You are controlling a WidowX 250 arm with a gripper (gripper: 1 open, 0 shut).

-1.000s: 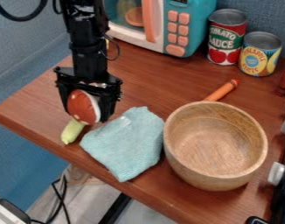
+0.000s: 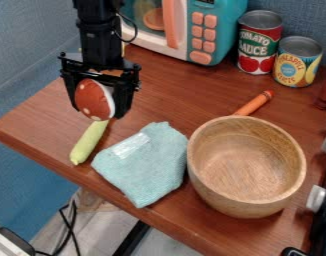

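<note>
My black gripper [image 2: 99,82] hangs at the left of the table, shut on a round red-orange and white object [image 2: 91,98]. Below it, a pale yellow-green long vegetable [image 2: 88,142] lies near the table's left front edge. To its right is a folded light blue cloth [image 2: 144,172]. A wooden bowl [image 2: 246,170] sits empty at the front right.
An orange carrot [image 2: 254,104] lies behind the bowl. A toy microwave [image 2: 186,25] and two cans, tomato sauce [image 2: 257,45] and a yellow one [image 2: 295,65], stand at the back. White knobs on a dark appliance line the right edge. The centre of the table is clear.
My gripper has risen with the round object, uncovering more of the long vegetable beneath it.
</note>
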